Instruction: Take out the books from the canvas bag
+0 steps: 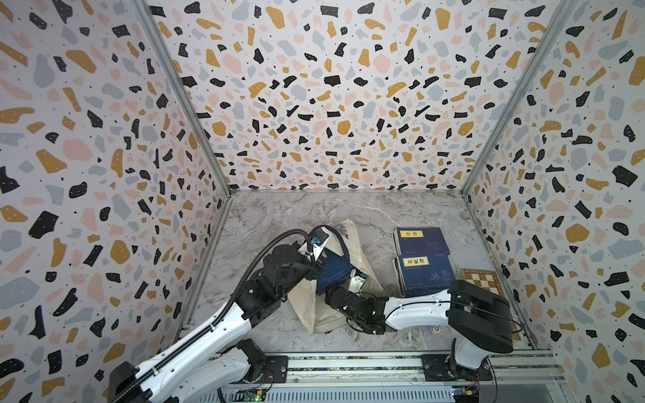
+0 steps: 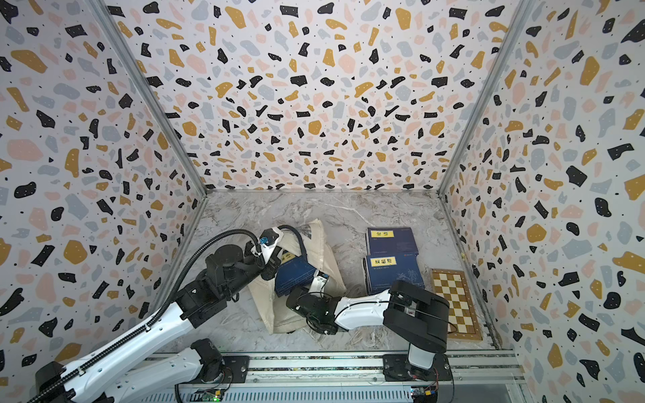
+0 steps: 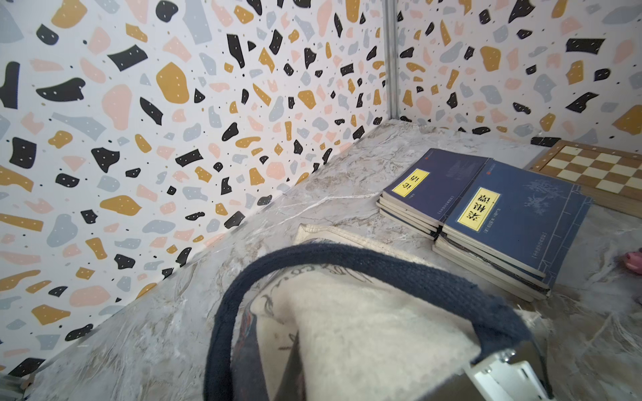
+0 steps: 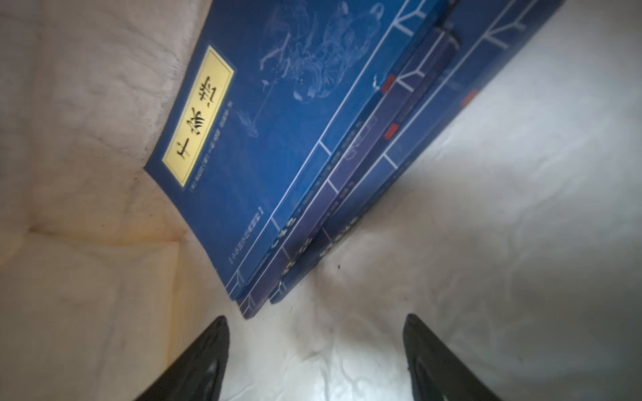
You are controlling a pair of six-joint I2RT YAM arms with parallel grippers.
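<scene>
The cream canvas bag (image 1: 305, 312) lies on the marble table with its mouth held wide. Inside it, several dark blue books lean in a stack; the front blue book (image 4: 267, 147) has a yellow label. My right gripper is inside the bag, open, its fingers (image 4: 210, 354) just short of the stack's lower corner with nothing between them. My left gripper (image 1: 318, 270) is shut at the bag's left rim. Its fingertips are hidden, so any canvas between them does not show. The bag's navy strap (image 3: 301, 254) arches up beside it.
Two piles of books, one topped by a dark blue book (image 1: 423, 241) and one by a lighter blue book (image 1: 430, 275), stand right of the bag. A chessboard (image 2: 454, 302) lies farther right. Bare table (image 1: 268, 208) lies behind.
</scene>
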